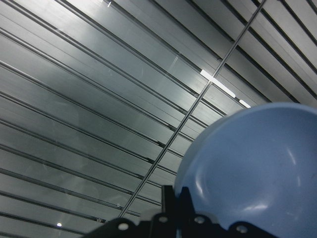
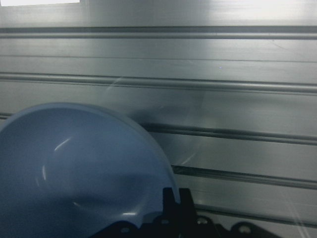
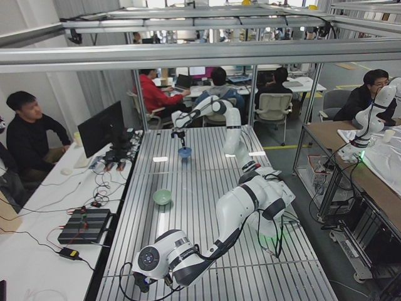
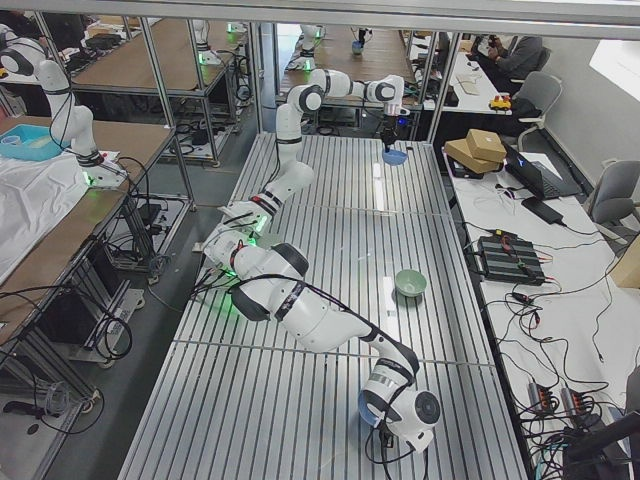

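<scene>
My left gripper is shut on the rim of a blue bowl (image 1: 247, 163), near the table's close end in the camera left view, where the arm mostly hides that bowl. My right gripper is shut on the rim of a second blue bowl (image 2: 79, 158), at the table's far end in that view (image 3: 184, 152). A pale green bowl (image 3: 162, 197) sits apart on the slatted metal table (image 3: 200, 188), between the two blue bowls.
Both arms' bases are along one long side. A white desk (image 3: 50, 263) with monitor (image 3: 103, 128), cables and black boxes borders the other. The table around the green bowl is clear. An aluminium frame (image 3: 200, 53) spans overhead.
</scene>
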